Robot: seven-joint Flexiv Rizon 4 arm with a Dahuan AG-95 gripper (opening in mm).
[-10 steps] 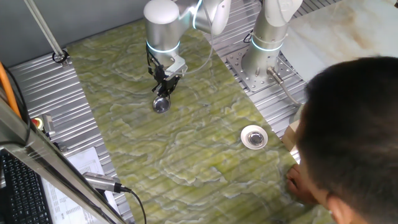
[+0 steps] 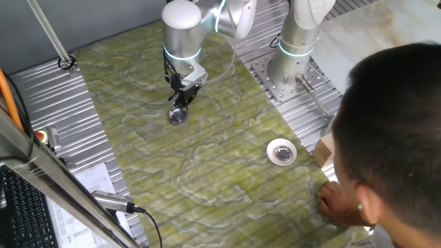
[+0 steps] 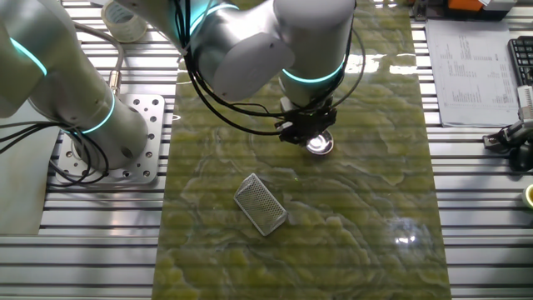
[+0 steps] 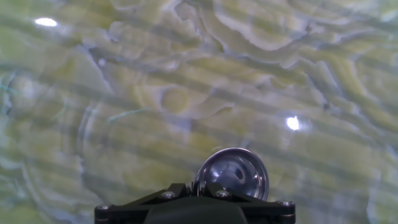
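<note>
A small round shiny metal cup [image 2: 178, 116] is at the tip of my gripper [image 2: 180, 103], over the green marbled mat. In the wrist view, the fingers of my gripper are close together at the left rim of the metal cup [image 4: 235, 173], with its hollow side facing the camera. The rim appears pinched between them. Exterior view 2 shows the cup [image 3: 320, 143] beside the dark fingers; whether it touches the mat is unclear. A white dish [image 2: 273, 156] with a round metal piece [image 2: 283, 153] inside stands to the right in exterior view 1.
A flat metal grater [image 3: 261, 205] lies on the mat [image 3: 366, 242]. The person's hand [image 2: 335, 204] rests at the mat's right edge, the head [image 2: 396, 117] filling that side. A metal pole [image 2: 65, 189] crosses the left. The mat's middle is clear.
The person's head has shifted and risen a little in the view. The arm and the metal cup have hardly moved; the dish is in the same place.
</note>
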